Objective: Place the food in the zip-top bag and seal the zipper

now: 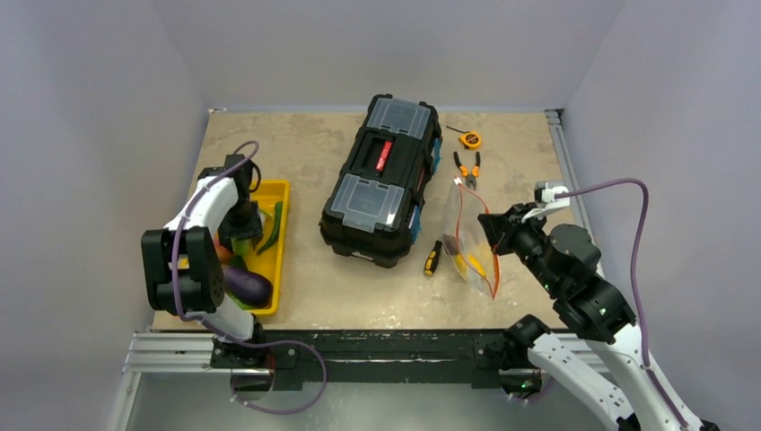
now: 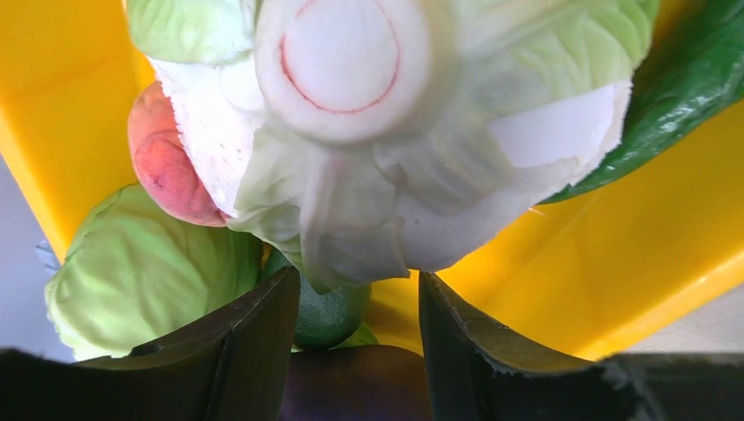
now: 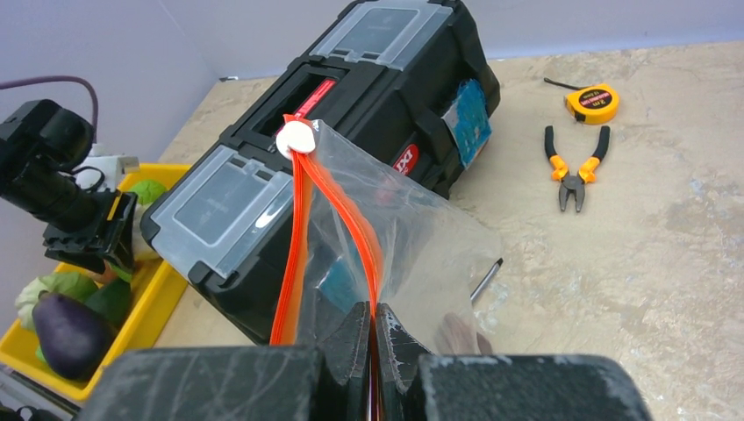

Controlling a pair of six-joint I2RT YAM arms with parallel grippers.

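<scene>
In the left wrist view my left gripper is open over the yellow bin, its fingers apart. A pale cabbage (image 2: 456, 193) with its cut base showing is just beyond the fingertips. A dark green vegetable (image 2: 329, 311) and the purple eggplant (image 2: 355, 386) show through the gap, apparently below and not held. A green cucumber or pepper (image 2: 676, 105) lies at the right. My right gripper is shut on the orange zipper edge of the clear zip top bag (image 3: 421, 237). The bag (image 1: 462, 224) stands with its mouth parted, yellow food (image 1: 476, 264) inside it.
A black toolbox (image 1: 381, 180) stands between the yellow bin (image 1: 285, 215) and the bag. A screwdriver (image 1: 432, 259) lies beside the bag; pliers (image 1: 467, 169) and a tape measure (image 1: 470, 140) are behind it. The table's front middle is clear.
</scene>
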